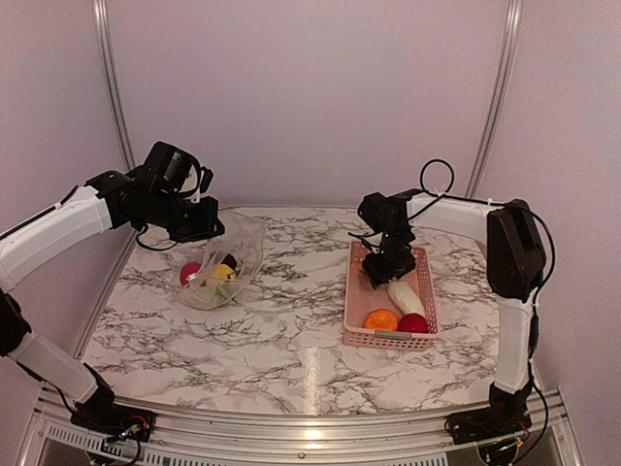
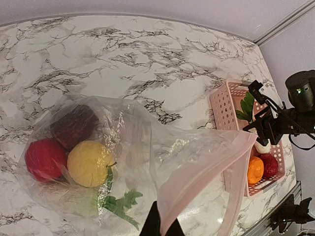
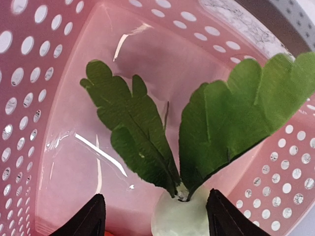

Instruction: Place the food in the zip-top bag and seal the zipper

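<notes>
The clear zip bag (image 2: 133,147) stands mouth-open at the left, with a red fruit (image 2: 45,160), a yellow fruit (image 2: 89,163) and a dark item (image 2: 75,127) inside, plus something green and leafy. My left gripper is shut on the bag's rim and holds it up. Inside the pink basket (image 1: 352,301) lies a white radish (image 3: 179,216) with green leaves (image 3: 140,120). My right gripper is open over it, the radish top between its fingers, nearer the right finger (image 3: 226,216); a gap shows on the left side.
An orange (image 1: 381,319) and a dark red fruit (image 1: 412,323) lie at the basket's near end. The basket's walls rise around the right gripper. Marble table between bag and basket is clear.
</notes>
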